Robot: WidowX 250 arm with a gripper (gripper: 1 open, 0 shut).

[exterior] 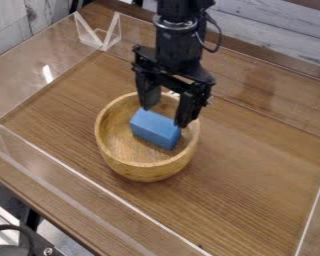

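A round tan bowl (pixel 127 159) stands on the wooden table left of centre, holding a blue rectangular block (pixel 155 129). My black gripper (pixel 168 106) hangs over the bowl from above, its fingers spread open on either side, just above and behind the block, with nothing seen between them. The arm hides the table behind the bowl.
The wooden table (pixel 250 190) is clear to the right and front right. White edges border it at left, back and right. A dark cable lies at the bottom left corner.
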